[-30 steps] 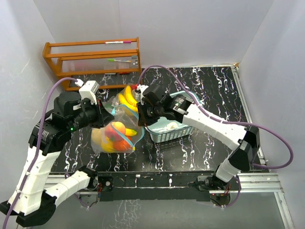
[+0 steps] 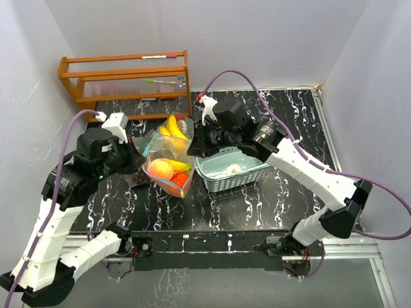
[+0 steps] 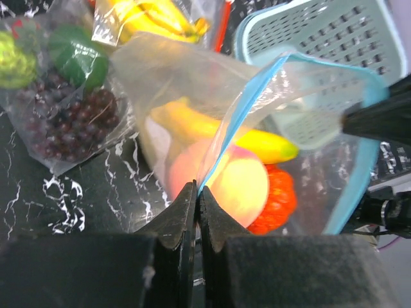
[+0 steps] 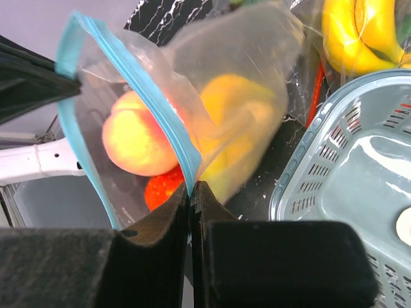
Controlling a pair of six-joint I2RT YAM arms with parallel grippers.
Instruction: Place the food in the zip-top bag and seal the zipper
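An open zip top bag holds a peach, yellow bananas and an orange-red fruit, between my grippers. My left gripper is shut at the bag's blue zipper edge, on the left in the top view. My right gripper is shut on the other side of the zipper rim, above and right of the fruit. The bag's mouth gapes between the two.
A grey plastic basket sits right of the bag. Bags of grapes and bananas lie behind. A wooden rack stands at the back left.
My right gripper has moved right and a little up, and the left slightly left. The bag between them is more upright, its fruit shifted slightly.
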